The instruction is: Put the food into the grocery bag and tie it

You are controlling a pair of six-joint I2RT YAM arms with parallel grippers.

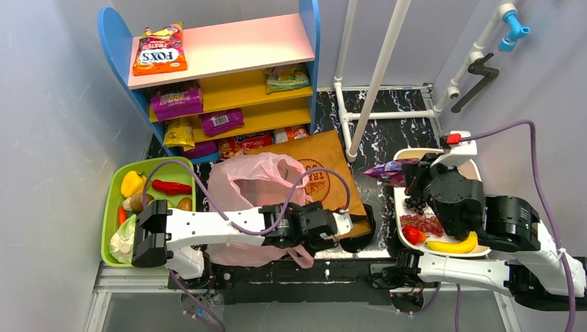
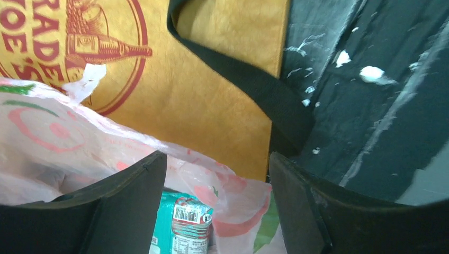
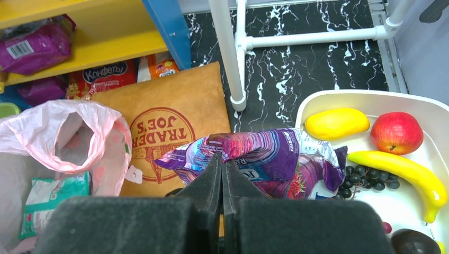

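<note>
A pink translucent grocery bag (image 1: 225, 176) lies mouth-up on the brown paper bag, with a teal packet (image 2: 182, 222) inside. My left gripper is over the bag's right front side. Its fingers stand apart, and the rim of the plastic passes across the space between them without being pinched. To the right, my right gripper is shut on the edge of a purple snack packet (image 3: 275, 153). The packet hangs beside the grocery bag, near the white basin (image 3: 339, 94). From above, the left arm hides the bag's front right part.
The Trader Joe's paper bag (image 3: 164, 106) lies flat, its black strap (image 2: 249, 82) looped near the front. A green tray (image 1: 111, 228) of vegetables stands left; fruit such as a banana (image 3: 407, 172) fills the basin. White pipes (image 1: 377, 76) rise behind, beside the snack shelf (image 1: 228, 45).
</note>
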